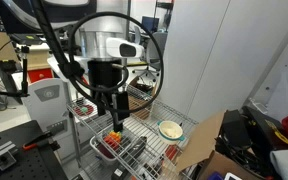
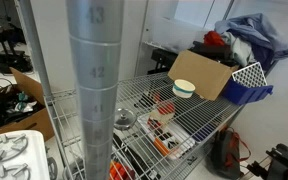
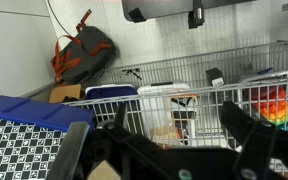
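My gripper is open over a wire rack (image 3: 154, 92), its two dark fingers apart at the bottom of the wrist view. Nothing shows held between them. In exterior view 1 the gripper (image 1: 127, 116) hangs in front of the rack, below the white arm. A red, yellow and green item (image 3: 276, 105) lies inside the rack at the right of the wrist view. On the rack stands a round pale container (image 2: 184, 88), also visible as a pale disc (image 1: 171, 130) right of the gripper. Small items below are partly hidden by wires.
An open cardboard box (image 2: 202, 72) stands behind the round container, with a blue crate (image 2: 246, 92) at its right. A dark backpack (image 3: 82, 52) lies on the floor beside the rack. A tall ruled post (image 2: 96, 85) blocks part of exterior view 2.
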